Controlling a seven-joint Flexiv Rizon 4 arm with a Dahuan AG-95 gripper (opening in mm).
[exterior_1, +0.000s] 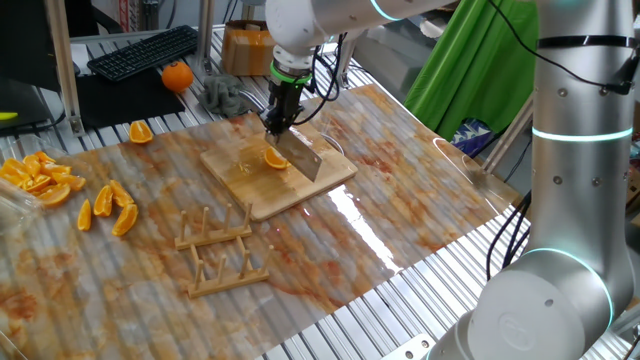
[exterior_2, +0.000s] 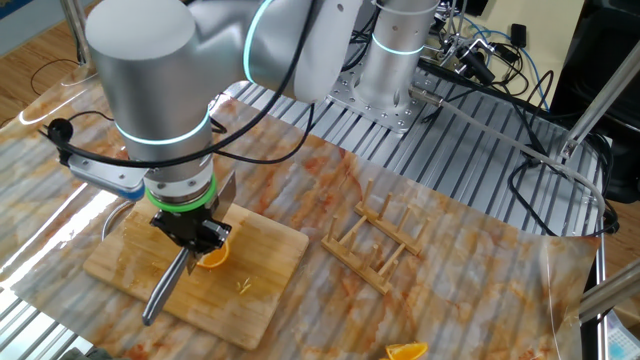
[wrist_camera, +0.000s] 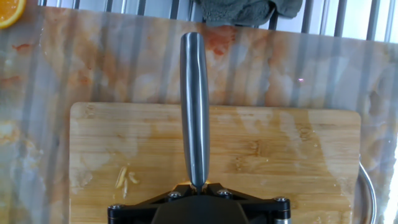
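Observation:
My gripper (exterior_2: 200, 238) is shut on the metal knife and stands over the cutting board. In the wrist view the steel knife handle (wrist_camera: 194, 106) sticks out from between the fingers. The broad blade (exterior_1: 300, 157) hangs upright over the wooden cutting board (exterior_1: 255, 200), close to an orange piece (exterior_1: 275, 157). In exterior view 2 that orange piece (exterior_2: 214, 257) shows partly behind the gripper. Whether the blade touches it I cannot tell. Small pale scraps (wrist_camera: 126, 177) lie on the board.
A wooden peg rack (exterior_1: 225, 262) stands near the board. Several orange wedges (exterior_1: 108, 208) and a pile of orange pieces (exterior_1: 40, 180) lie to the left in exterior view 1. A whole orange (exterior_1: 177, 77) and a grey cloth (exterior_1: 225, 96) are at the back.

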